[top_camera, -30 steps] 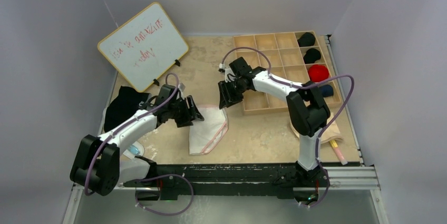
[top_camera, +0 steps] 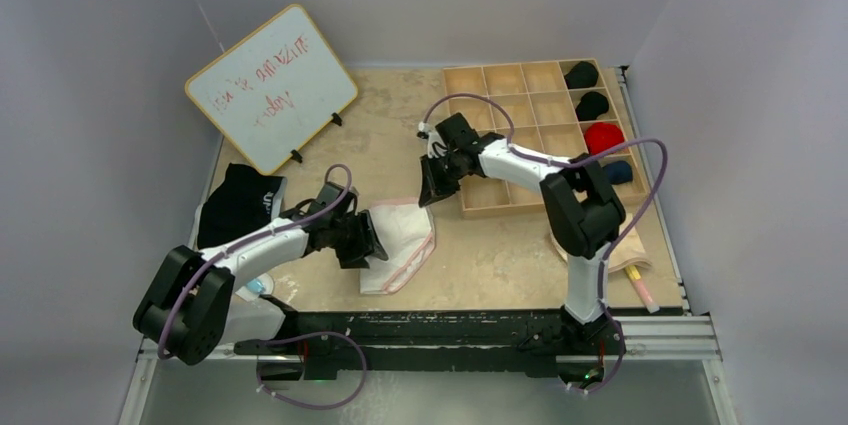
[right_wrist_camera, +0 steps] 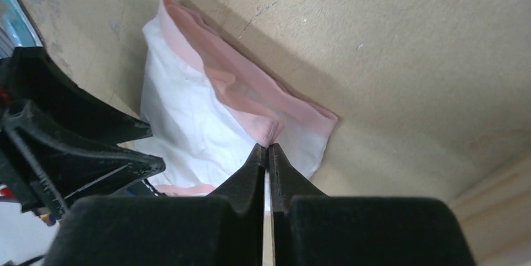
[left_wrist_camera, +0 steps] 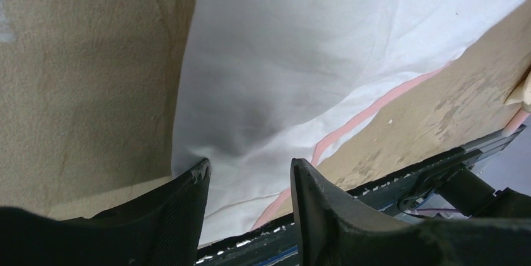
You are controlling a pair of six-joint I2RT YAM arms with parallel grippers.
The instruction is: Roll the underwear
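White underwear with pink bands lies folded flat on the table, filling much of the left wrist view. My left gripper hangs low over its near-left part, fingers apart, with no cloth visibly gripped between them. At the cloth's back right corner is my right gripper, shut, its tips at a raised pink band; whether any fabric is pinched there I cannot tell.
A wooden compartment box with rolled dark and red items stands at the right. A whiteboard and black cloth are at the left. A beige cloth lies at the right front.
My left gripper has moved down toward the front over the cloth. My right gripper has closed at the corner of the cloth, moving only slightly.
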